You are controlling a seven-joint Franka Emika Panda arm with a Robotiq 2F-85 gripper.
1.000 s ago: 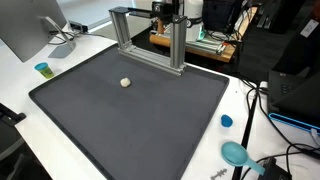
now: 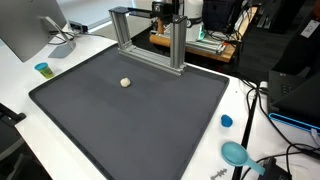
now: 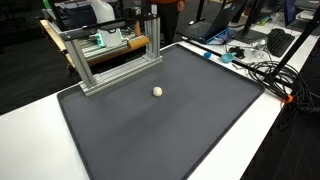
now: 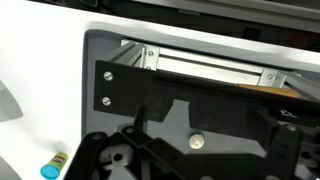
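A small, pale round object (image 2: 125, 82) rests on the dark grey board (image 2: 110, 125); exterior view 2 shows the same round object (image 3: 157, 91) in front of the metal frame (image 3: 124, 72). From the wrist view, my gripper is open above the frame's black crossbar (image 4: 125, 90), its dark fingers wide apart. Farther down, the round object (image 4: 196, 141) appears in the gap between them, lying on the board and not held. The dark fingertips are hard to separate from the black bar behind them.
A green-and-yellow cup (image 2: 43, 70) stands on the white table left of the board. A blue item (image 2: 226, 121) and a turquoise item (image 2: 240, 156) lie on the right side, near cables. Most of the board is bare.
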